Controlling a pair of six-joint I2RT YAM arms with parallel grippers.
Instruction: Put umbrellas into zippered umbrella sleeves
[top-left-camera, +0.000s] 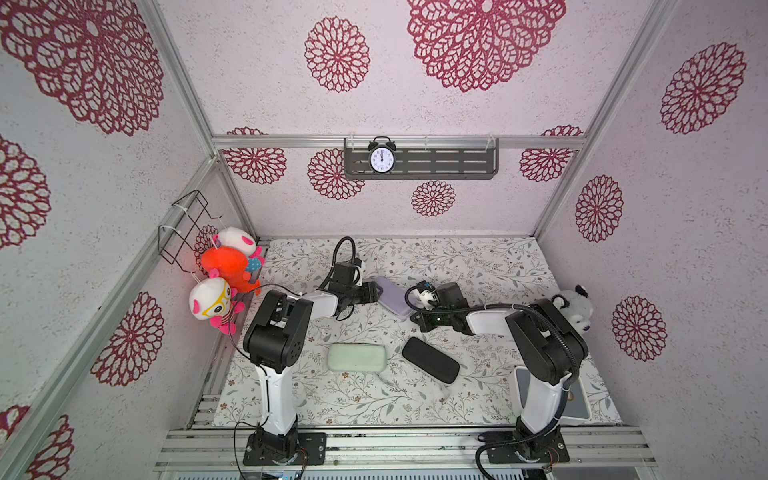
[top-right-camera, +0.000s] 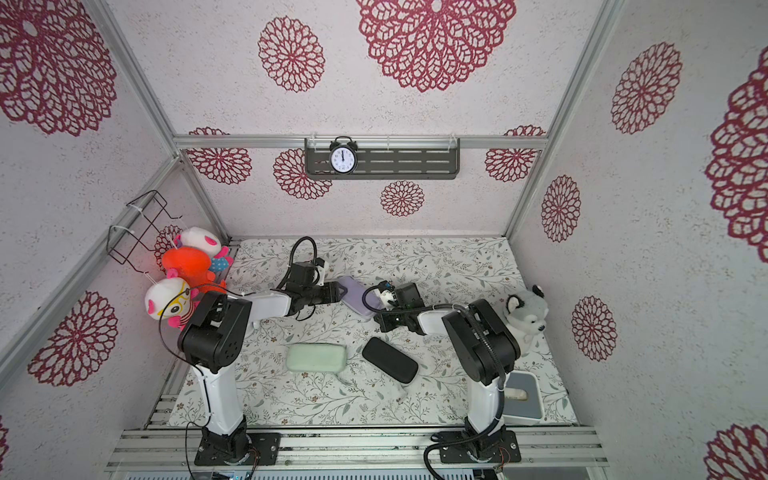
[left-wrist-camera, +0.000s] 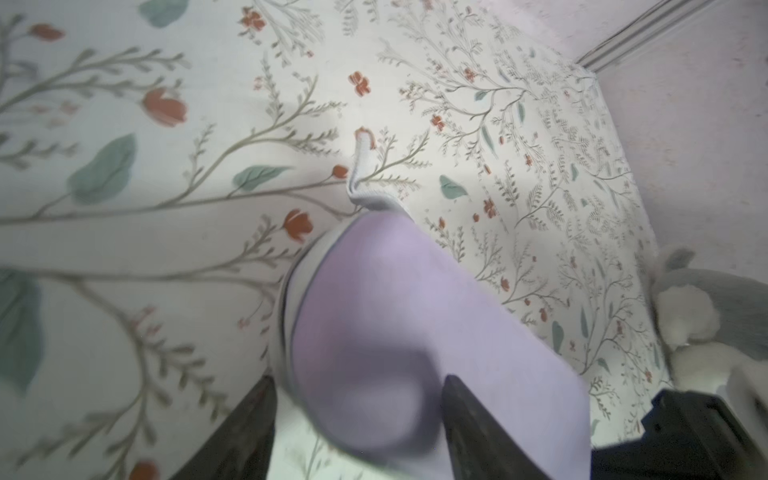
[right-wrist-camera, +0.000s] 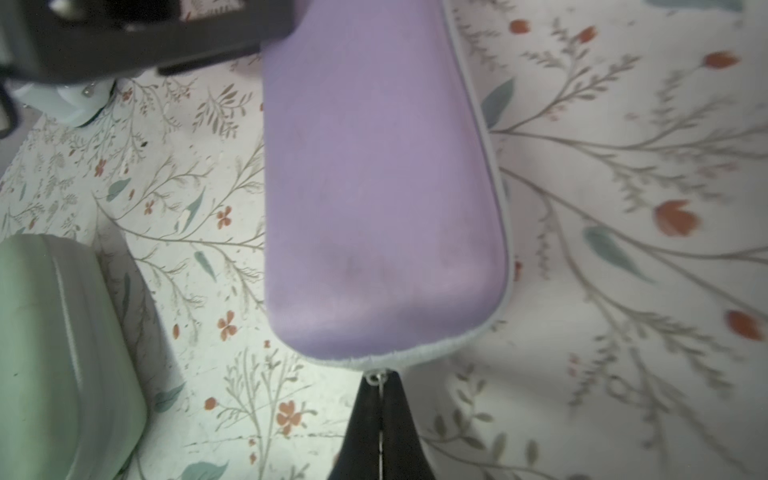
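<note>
A lavender zippered sleeve (top-left-camera: 392, 295) lies at mid table between my grippers, with a pale strap (left-wrist-camera: 361, 172) at its far end. My left gripper is part open at that end, its fingers blurred against the sleeve's rounded edge. My right gripper is shut at the near end, its fingertips at the white zipper edge, where a small pull seems to sit; whether it grips it is hard to tell. A mint sleeve (top-right-camera: 316, 357) and a black sleeve (top-right-camera: 389, 359) lie nearer the front.
Plush toys (top-left-camera: 220, 296) are piled at the left wall, a grey plush husky (top-right-camera: 525, 320) sits at the right, and a grey-white tray (top-right-camera: 522, 408) is at the front right. The back of the table is clear.
</note>
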